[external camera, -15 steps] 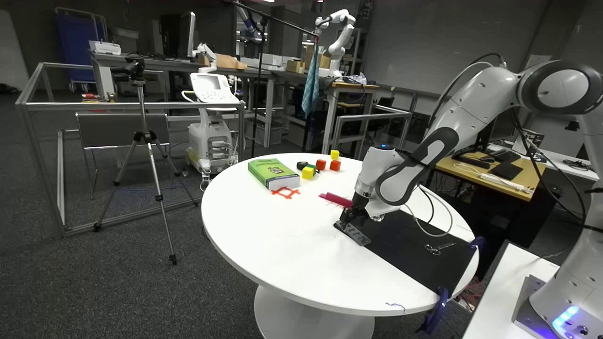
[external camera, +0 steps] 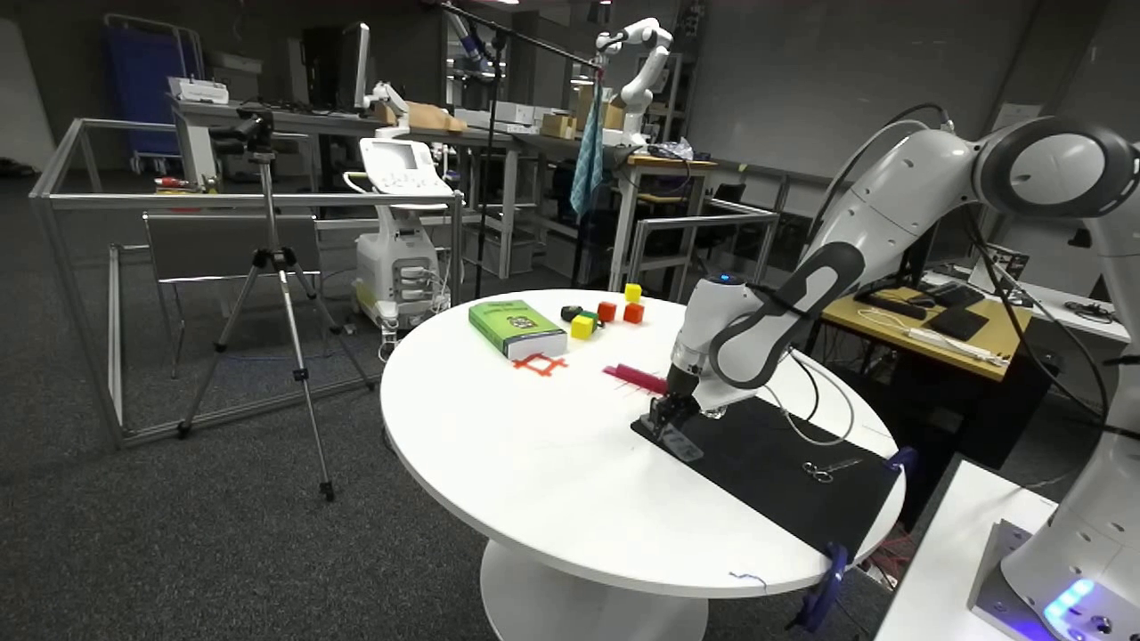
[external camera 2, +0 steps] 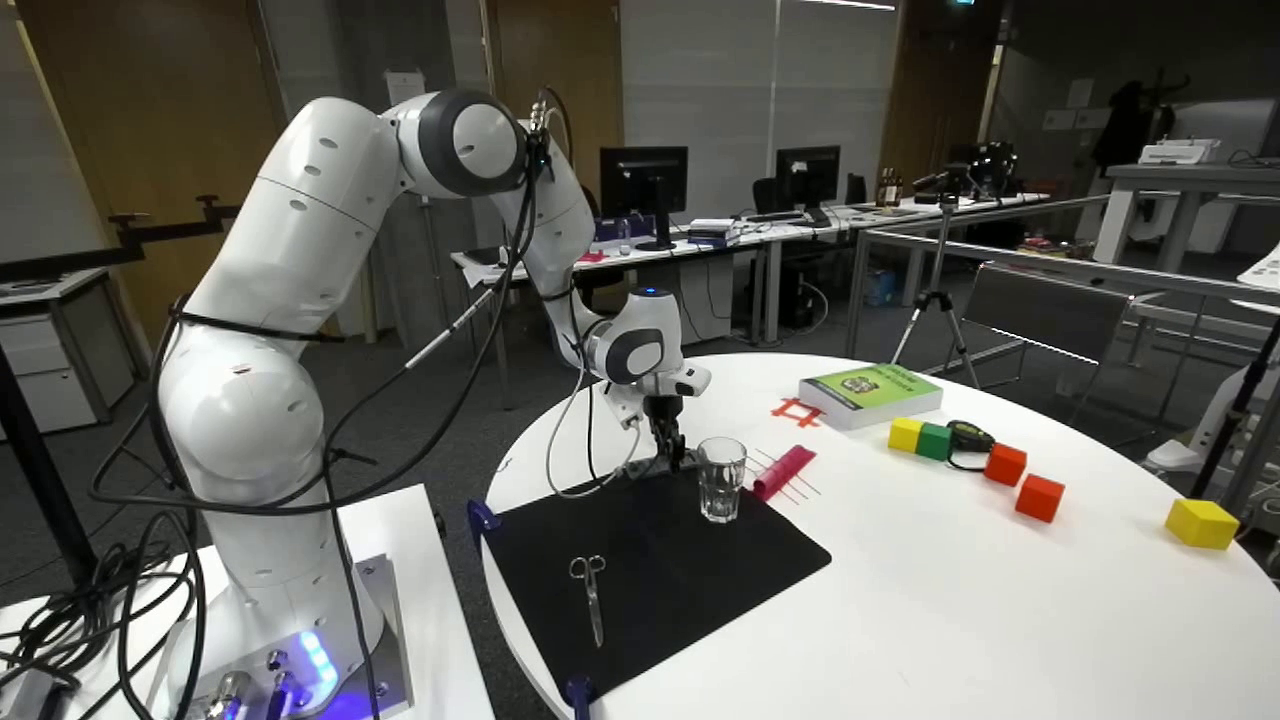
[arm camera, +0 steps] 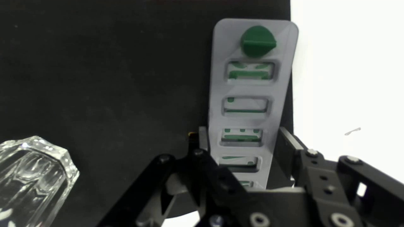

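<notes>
A flat grey slotted piece (arm camera: 246, 89) with green markings and a round green knob at its top lies along the edge of the black mat (arm camera: 113, 75). My gripper is shut on it across its width, one finger at each long side. In exterior view 1 the grey piece (external camera: 680, 443) sticks out from under the gripper (external camera: 664, 417), down at the mat's corner. Exterior view 2 has the gripper (external camera 2: 674, 456) behind a clear glass, and part of the piece shows there at the fingertips. Its near end is covered by the gripper in the wrist view.
The clear glass (external camera 2: 721, 480) stands on the mat close to the gripper. Scissors (external camera 2: 588, 594) lie on the mat. A magenta roll (external camera 2: 785, 472), a green book (external camera 2: 870, 394) and several coloured blocks sit beyond. The white table's front left (external camera: 502, 459) is bare.
The gripper has come down lower over the grey piece, and its fingers now cover more of the piece's far end. The grey piece appears slightly shifted or tilted; other objects look unchanged.
</notes>
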